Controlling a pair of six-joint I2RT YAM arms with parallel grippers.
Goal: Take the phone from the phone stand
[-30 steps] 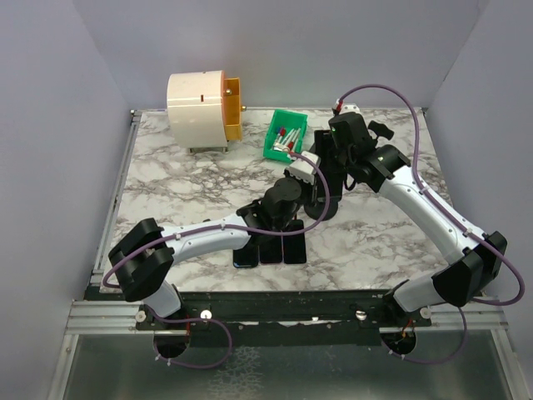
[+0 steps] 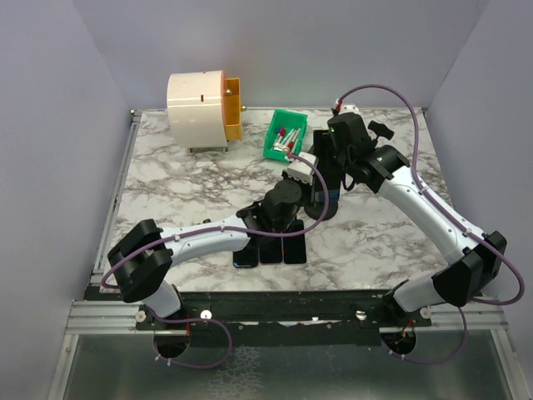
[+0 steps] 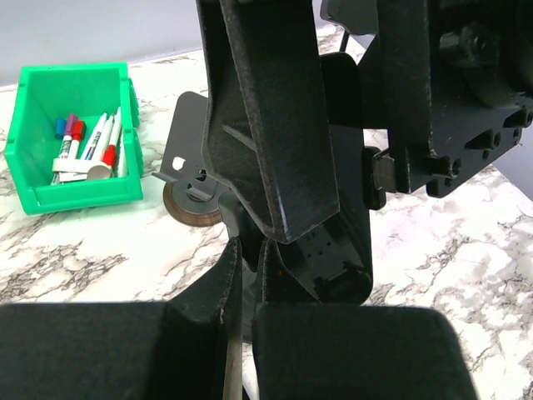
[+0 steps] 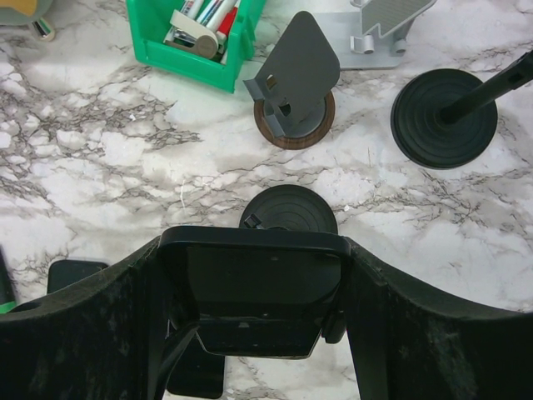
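Note:
A black phone stand point(image 2: 321, 212) stands at centre right under both grippers. In the right wrist view a black phone point(image 4: 262, 292) fills the space between the fingers of my right gripper point(image 2: 331, 146), which look part closed around it; whether they grip is unclear. My left gripper point(image 2: 306, 185) is shut low at the stand; in the left wrist view its fingertips point(image 3: 240, 258) meet against the stand's dark body, partly hidden by the right gripper.
There is a green bin of markers point(image 2: 283, 133), other stands point(image 4: 441, 117) behind, several black phones point(image 2: 294, 246) flat at the front, and a cream drum point(image 2: 196, 108) at back left. Left table is otherwise clear.

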